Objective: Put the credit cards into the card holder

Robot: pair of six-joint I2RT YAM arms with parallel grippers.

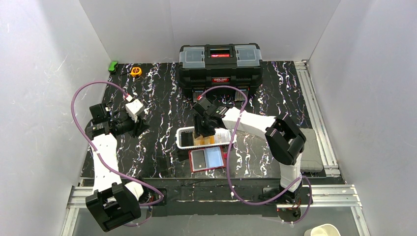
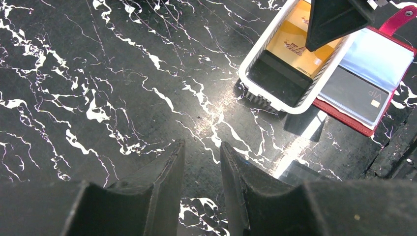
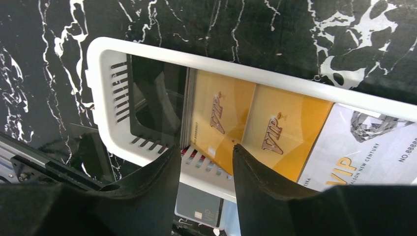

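A white basket (image 3: pixel 295 87) holds the cards in rows. Black cards (image 3: pixel 155 96) fill its left end, then come orange VIP cards (image 3: pixel 219 105) and white VIP cards (image 3: pixel 366 147). Over the orange cards hangs my right gripper, its fingers apart and nothing between them. In front of the basket the red card holder (image 1: pixel 207 160) lies spread open. A grey VIP card (image 2: pixel 355 93) shows in one of its sides, and the other side (image 2: pixel 376 51) looks pale blue. Off to the left, my left gripper is open and empty above bare table.
At the back stands a black toolbox (image 1: pixel 220 69). A tape measure (image 1: pixel 135 72) and a green item (image 1: pixel 113 67) lie at the far left, a grey case (image 1: pixel 305 150) at the right. The table between my left gripper and the basket is clear.
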